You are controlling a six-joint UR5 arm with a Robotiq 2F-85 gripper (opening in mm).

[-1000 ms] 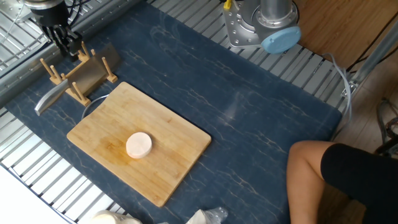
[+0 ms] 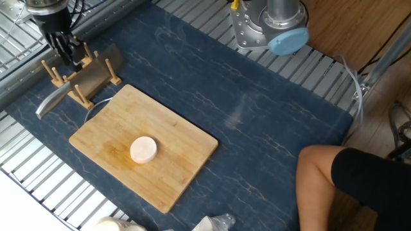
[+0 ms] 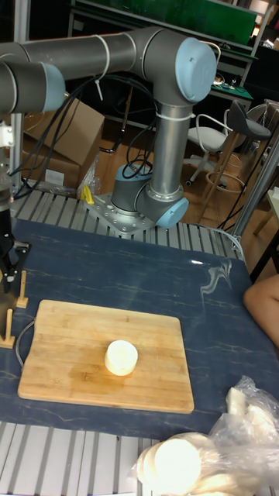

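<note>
A cleaver-like knife (image 2: 94, 77) with a metal handle rests in a wooden peg rack (image 2: 81, 97) at the left of the dark mat. Over the rack's back side hangs my black gripper (image 2: 76, 64), its fingertips close to the pegs and the blade. Whether they touch anything, and how far apart the fingers stand, is unclear. The other view shows the gripper (image 3: 8, 285) only in part, at the left edge. A pale round piece (image 2: 143, 149) lies on the wooden cutting board (image 2: 183, 131), well away from the gripper.
Plastic bags with pale round pieces (image 3: 169, 467) sit at the front. A person's arm or knee (image 2: 316, 183) is over the mat's right side. The arm's base (image 2: 250, 29) stands behind the mat. Between board and base, the mat (image 2: 257, 115) is clear.
My gripper has come down a little toward the peg rack over the last second. Knife, rack, board and round piece have stayed in place.
</note>
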